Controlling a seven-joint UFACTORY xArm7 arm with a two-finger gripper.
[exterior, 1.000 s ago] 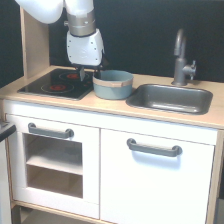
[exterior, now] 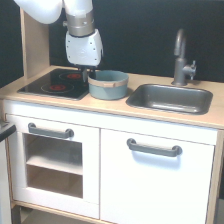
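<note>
A grey-blue pot [exterior: 109,90] stands on the counter between the stove and the sink, its left edge close to the black cooktop. My white arm reaches down from the top left. Its dark gripper [exterior: 89,74] is at the pot's left rim. The fingers are small and dark against the dark wall, so whether they touch or grip the rim cannot be made out. Nothing shows inside the pot from this angle.
Left of the pot, the black cooktop [exterior: 57,84] with red burner rings is bare. A metal sink [exterior: 170,98] with a dark faucet [exterior: 181,60] is to the right. White cabinet doors with grey handles lie below the wooden counter.
The pot has shifted slightly to the left, toward the cooktop. My arm has hardly moved and stays by the pot's left rim.
</note>
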